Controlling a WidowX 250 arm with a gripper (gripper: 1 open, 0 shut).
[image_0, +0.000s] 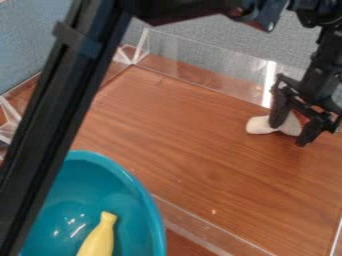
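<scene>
A white elongated object lies on the wooden floor at the right, near the back. My black gripper is down around it, its fingers at and over the object's right part; whether they are closed on it is hard to tell. A teal bowl at the lower left holds a yellow object.
A clear low wall borders the wooden surface along the back, with more clear edges at left and front. A large black arm part crosses the upper left. The middle of the surface is free.
</scene>
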